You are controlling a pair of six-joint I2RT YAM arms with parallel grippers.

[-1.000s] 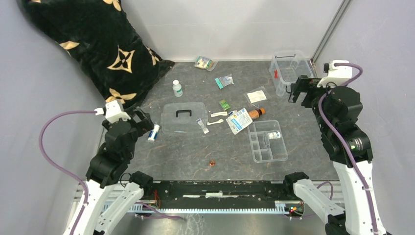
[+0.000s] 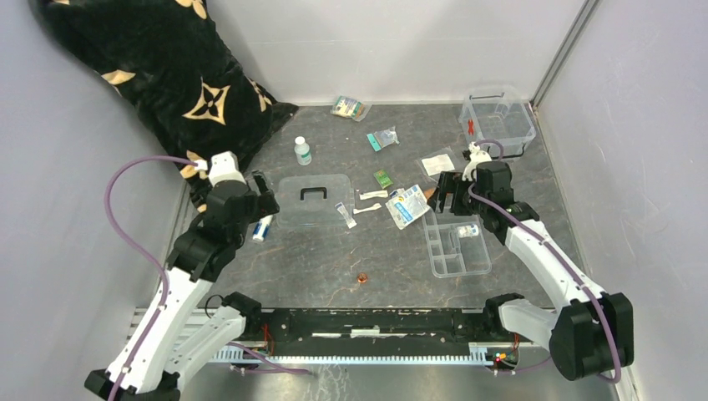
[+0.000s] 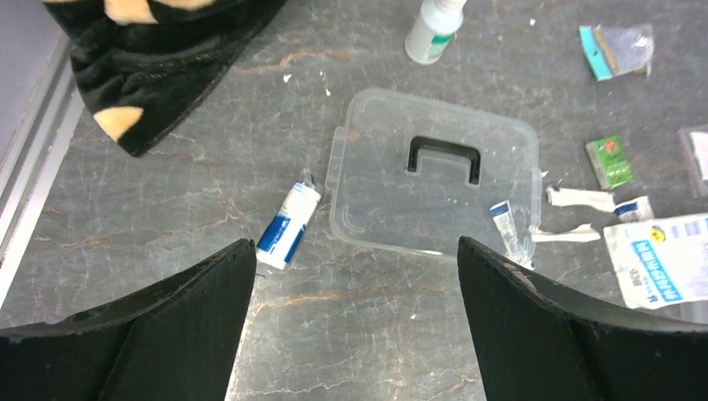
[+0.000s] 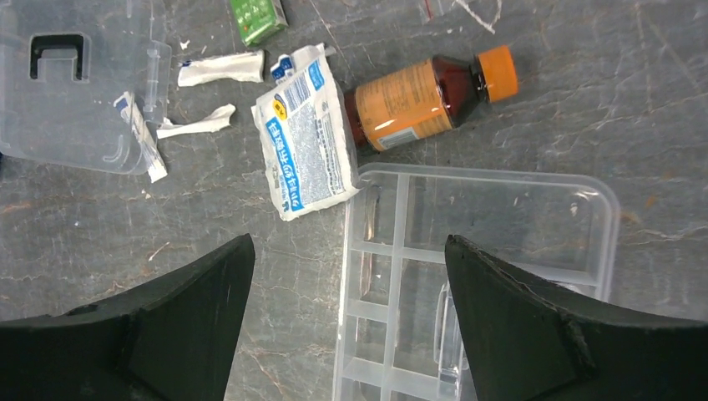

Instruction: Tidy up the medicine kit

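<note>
My left gripper is open and empty above the table, beside the clear lid [image 3: 392,192] with black handle, a blue-white tube [image 3: 286,225] and a white bottle [image 3: 430,38]. My open right gripper hangs over the compartment tray [image 4: 401,251], with an orange-capped brown bottle [image 4: 396,104] and a blue-white packet [image 4: 300,150] just beyond. Swab packets [image 4: 219,68], a green box [image 3: 608,159], a teal-labelled bag [image 2: 381,139] and another bag [image 2: 351,109] lie around the middle.
A clear bin [image 2: 498,117] stands back right. A black patterned blanket [image 2: 200,100] fills the back left. Walls bound both sides. The front middle of the table is mostly clear, apart from a small copper-coloured item [image 2: 361,277].
My right arm has swung left and forward from the right side to above the tray and brown bottle. The left arm has risen and moved slightly forward. The objects look unchanged.
</note>
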